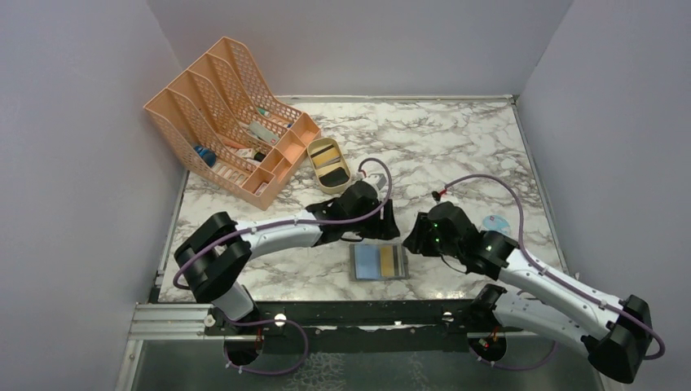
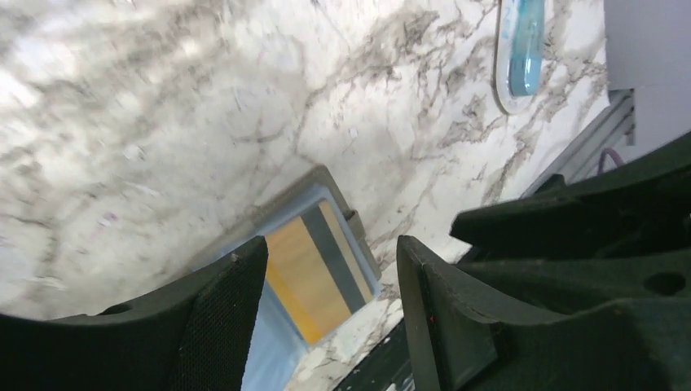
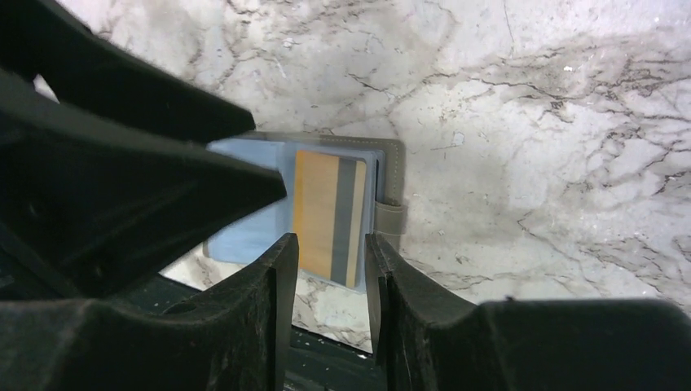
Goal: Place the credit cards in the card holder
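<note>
The open card holder (image 1: 354, 278) lies flat near the front edge, its grey border (image 3: 393, 167) visible in the right wrist view. Inside it are a pale blue part (image 1: 367, 262) and a gold card (image 3: 315, 198) with a dark stripe, lying flat within the blue-edged right side. My left gripper is open above the holder, its fingers apart and empty. From the right, my right gripper hovers over the gold card with a gap between its fingers and nothing held. The left gripper's dark body covers part of the holder in the right wrist view.
Behind the left arm stands a cream tray (image 1: 310, 150) with black and yellow items. An orange organizer (image 1: 195, 98) fills the back left. A blue round item (image 1: 495, 224) lies at the right. The back right of the marble table is clear.
</note>
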